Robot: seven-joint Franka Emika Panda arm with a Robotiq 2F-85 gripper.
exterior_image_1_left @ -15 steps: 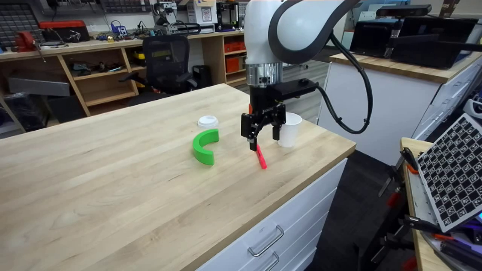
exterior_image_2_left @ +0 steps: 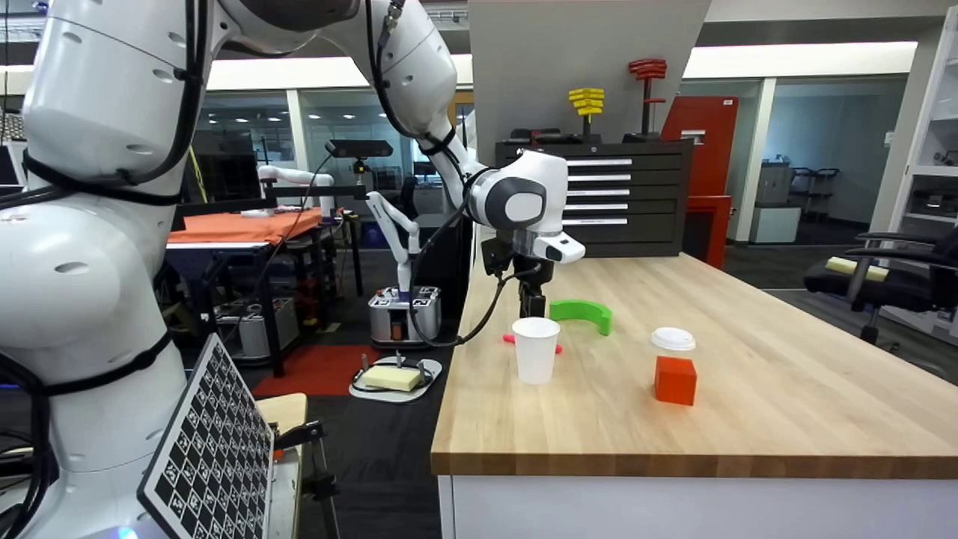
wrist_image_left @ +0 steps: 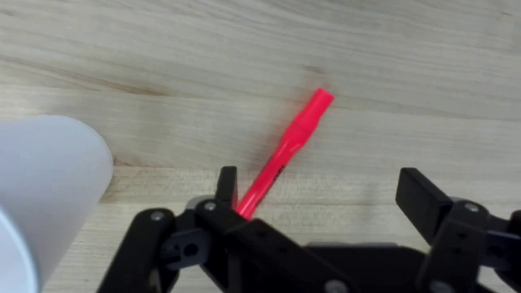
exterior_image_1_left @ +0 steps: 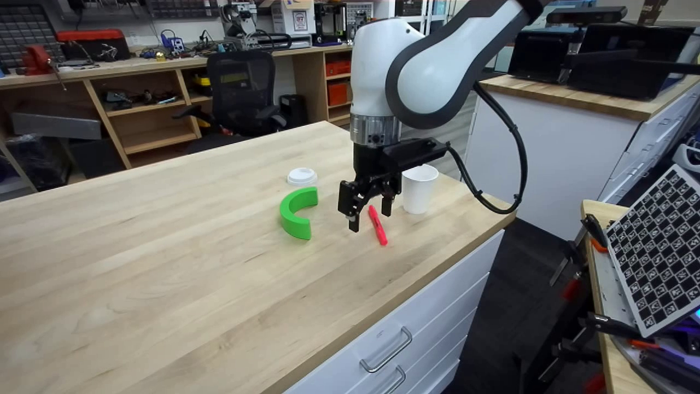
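Observation:
My gripper (exterior_image_1_left: 368, 219) hangs open above the wooden table, nothing between its fingers. Below it a red marker (wrist_image_left: 288, 144) lies flat on the wood; in the wrist view it slants up to the right, its lower end hidden behind the left finger (wrist_image_left: 227, 185). A white paper cup (exterior_image_2_left: 536, 350) stands upright beside the marker, close to the left finger's side in the wrist view. The green arch-shaped block (exterior_image_1_left: 296, 213) rests to the other side of the gripper in exterior view 1.
A white lid (exterior_image_2_left: 673, 338) and an orange-red cube (exterior_image_2_left: 675, 380) sit further along the table (exterior_image_1_left: 164, 262). Exterior view 1 does not show the cube. The cup is near the table's edge, while a wide stretch of tabletop lies bare beyond the green block.
In exterior view 1 my gripper has moved left and lower, away from the cup and nearer the green block. The marker, cup, lid and green block have stayed put.

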